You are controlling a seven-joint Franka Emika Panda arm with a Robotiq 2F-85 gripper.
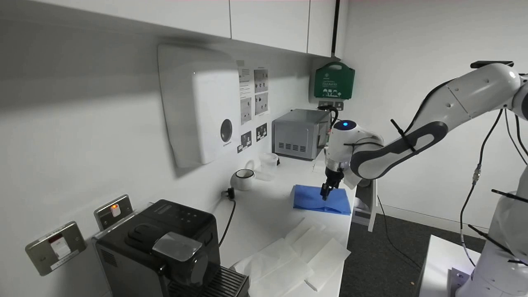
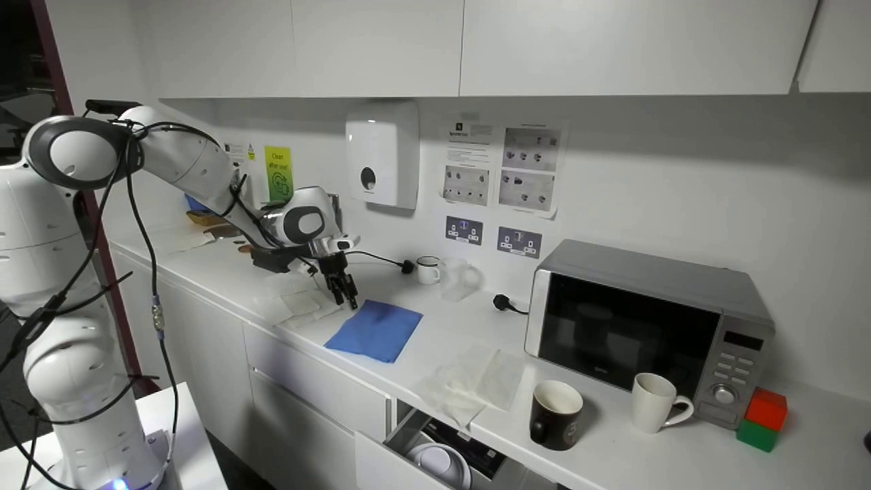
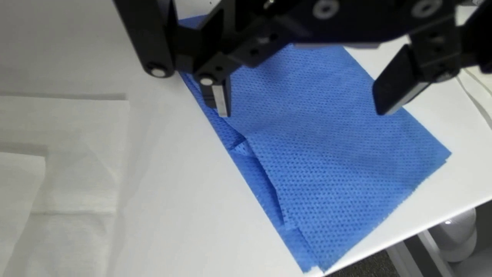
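A folded blue cloth [image 3: 332, 152] lies flat on the white counter [image 3: 175, 194], close to its front edge. Along one side of the cloth, the upper layer stops short and shows a strip of the layer beneath. My gripper stands open over the cloth, its two fingers wide apart and nothing between them. In the first exterior view the gripper [image 1: 325, 192] points down just above the cloth [image 1: 312, 200]. The second exterior view has the gripper [image 2: 344, 292] near the far corner of the cloth [image 2: 375, 331]; whether the tips touch it, I cannot tell.
White paper sheets [image 1: 297, 257] lie on the near side. A black coffee machine [image 1: 163, 247] and a microwave [image 2: 629, 318] flank the work area. A black mug [image 2: 556, 415], a white mug [image 2: 657, 403] and an open drawer [image 2: 408, 461] are to the right of the cloth in the second exterior view.
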